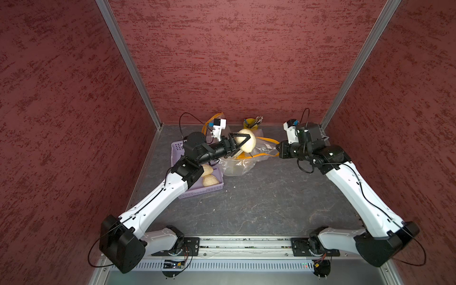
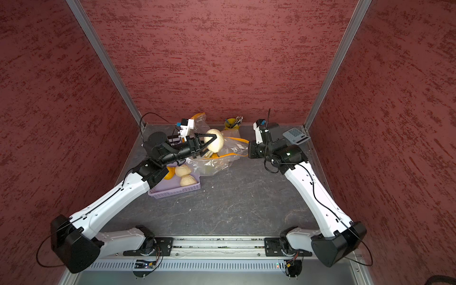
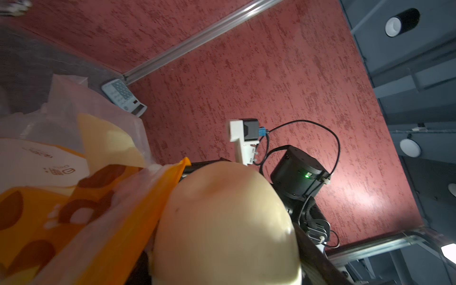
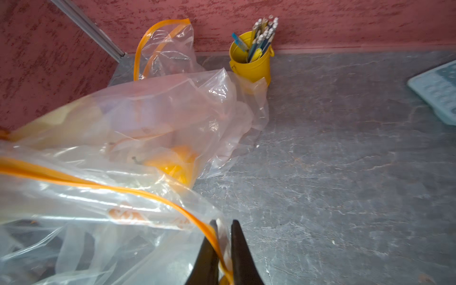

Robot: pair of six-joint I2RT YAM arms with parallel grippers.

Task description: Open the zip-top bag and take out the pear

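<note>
A pale, smooth pear [image 1: 249, 144] is gripped by my left gripper [image 1: 245, 141], above the mouth of the clear zip bag [image 1: 235, 166]. In the left wrist view the pear [image 3: 225, 228] fills the bottom middle and hides most of the fingers; the bag's orange rim lies close at its left. My right gripper is shut on the bag's orange-edged rim [image 4: 142, 193]. The bag [image 4: 213, 118] is open on the table, with a yellow-orange item [image 4: 178, 163] showing through its plastic.
Under the left arm, a purple basket [image 2: 174, 192] holds pale buns [image 2: 187, 180] and an orange fruit [image 2: 169, 173]. Behind the bag stands a yellow bucket of pens [image 4: 250, 71]. A calculator [image 2: 296, 135] lies at the back right. The front table [image 1: 256, 204] is clear.
</note>
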